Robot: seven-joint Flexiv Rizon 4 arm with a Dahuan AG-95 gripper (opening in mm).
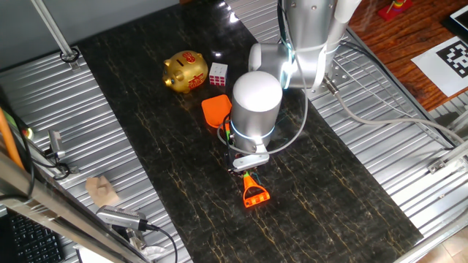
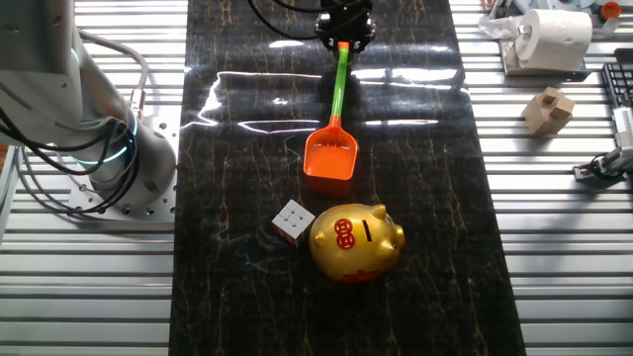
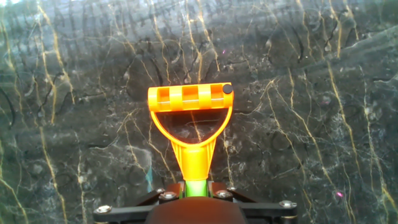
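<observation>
A toy shovel has an orange blade, a green shaft and an orange D-shaped handle. My gripper is shut on the green shaft just below the handle, one finger on either side. Exterior view 1 shows the handle sticking out toward the front, while the arm covers most of the shaft. Beyond the arm the blade points toward a gold piggy bank and a Rubik's cube. Whether the shovel touches the table is hard to tell.
In exterior view 2 the cube stands beside the piggy bank, both a short way from the blade. A wooden block lies off the dark tabletop. Bare table surrounds the handle in exterior view 1.
</observation>
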